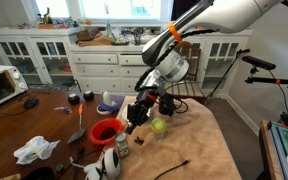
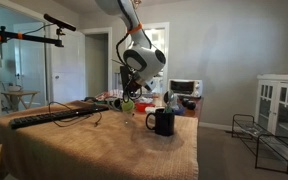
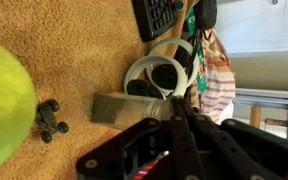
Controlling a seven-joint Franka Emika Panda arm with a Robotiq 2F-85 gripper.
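Note:
My gripper [image 1: 133, 126] hangs over the table between a clear jar [image 1: 122, 145] and a yellow-green ball [image 1: 159, 126]. In the wrist view, the ball [image 3: 4, 105] fills the left edge, and a grey, box-like or can-like object [image 3: 124, 110] lies close to the dark gripper parts at lower right. Beside it is a small dark item [image 3: 50, 121] on the tan cloth. Nothing is seen held, but how far apart the fingers stand is too dark to make out.
A red bowl [image 1: 106, 130] stands left of the gripper, with a white round object [image 1: 106, 165] in front. A black mug [image 2: 162, 122] and a keyboard [image 2: 54, 117] rest on the cloth. The cloth's right part is mostly clear.

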